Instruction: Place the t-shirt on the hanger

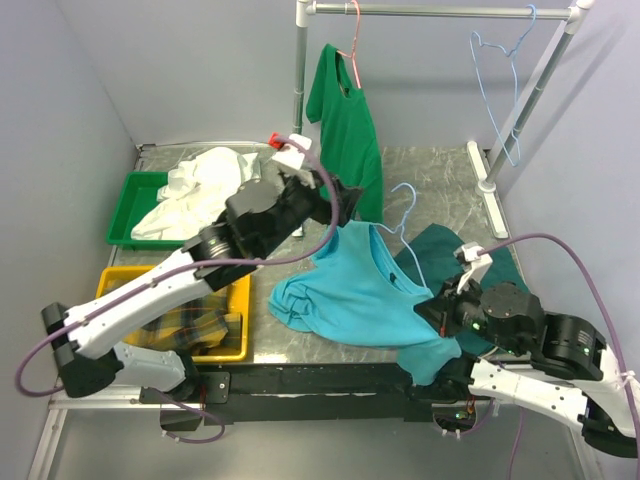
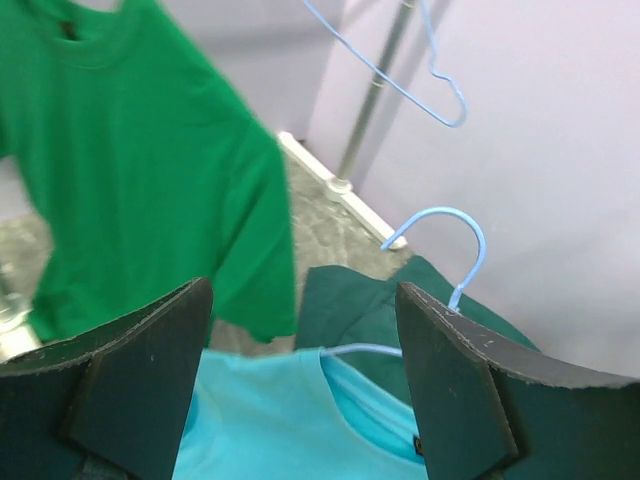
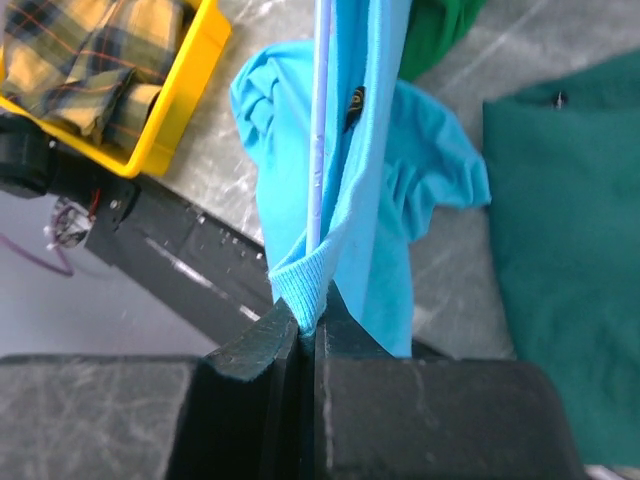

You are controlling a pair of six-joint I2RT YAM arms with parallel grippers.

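Note:
A light-blue T-shirt (image 1: pixel 350 285) hangs low over the table, with a blue wire hanger (image 1: pixel 405 212) at its neckline, hook up. In the left wrist view, one arm of the hanger (image 2: pixel 365 348) runs into the neck opening by the shirt's shoulder (image 2: pixel 270 385). My left gripper is part open, its fingers apart around that shoulder's upper edge. In the right wrist view, my right gripper is shut on the ribbed collar (image 3: pixel 305 280), and the hanger's other arm (image 3: pixel 318 130) reaches down into the fold there. Whether the pads also pinch the wire is hidden.
Behind, a green shirt (image 1: pixel 345 130) hangs from the rack bar (image 1: pixel 440 11), and an empty blue hanger (image 1: pixel 484 80) hangs at right. Dark green cloth (image 1: pixel 440 250) lies under the right side. A green bin (image 1: pixel 120 215) and yellow bin (image 1: pixel 240 320) stand left.

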